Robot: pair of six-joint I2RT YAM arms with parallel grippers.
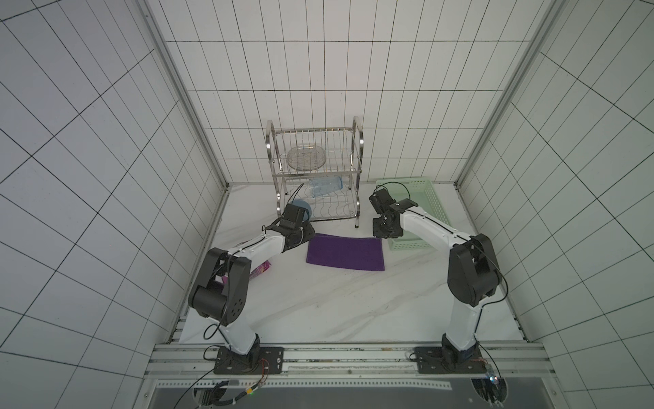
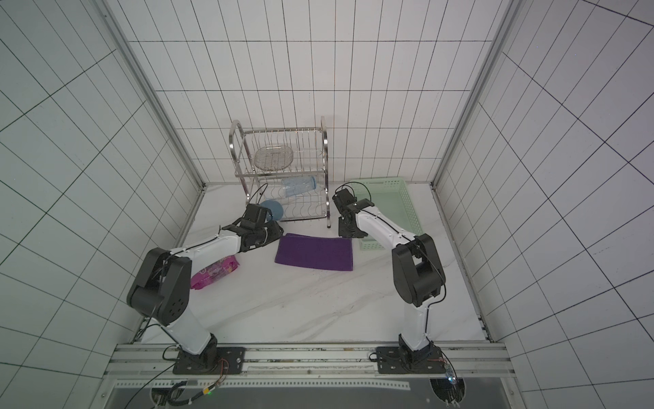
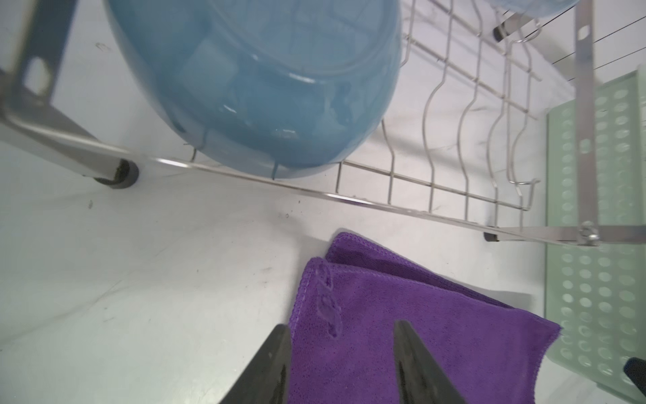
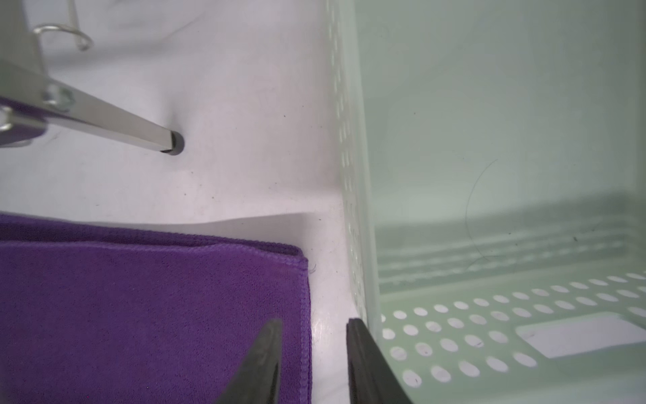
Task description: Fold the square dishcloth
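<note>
The purple dishcloth point(image 1: 346, 253) lies doubled over into a flat rectangle on the white counter. Along its far side the upper layer's edge stops a little short of the lower one, so a thin strip of the lower layer shows in both wrist views. My left gripper is open above the cloth's far left corner, empty. At the far right corner, my right gripper has its fingers apart; the cloth's right edge point(image 4: 306, 336) appears in the gap between them, unheld.
A steel dish rack point(image 1: 316, 173) with a blue bowl point(image 3: 269, 101) stands close behind the cloth. The green basket point(image 4: 356, 202) is close by on the right. A pink packet point(image 2: 214, 272) lies under the left arm. The counter in front is clear.
</note>
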